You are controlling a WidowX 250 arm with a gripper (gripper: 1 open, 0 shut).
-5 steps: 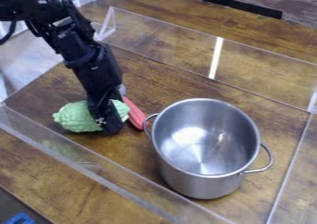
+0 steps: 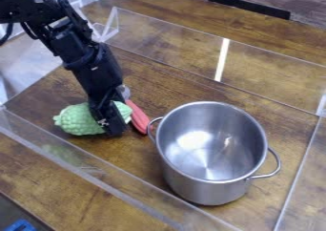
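My black gripper [image 2: 112, 115] is low over the wooden table, its fingers down around the right part of a light green, bumpy object [image 2: 79, 120], which looks like a toy corn cob or similar vegetable. Whether the fingers grip it or only surround it is hard to tell. A red item [image 2: 140, 119] lies just right of the fingers, partly hidden behind them. A steel pot [image 2: 211, 149] with two side handles stands upright at the right.
Clear plastic walls border the work area at the back, right and front. Bare wood [image 2: 178, 77] lies open behind the pot. A dark blue object [image 2: 15, 220] sits at the bottom left corner.
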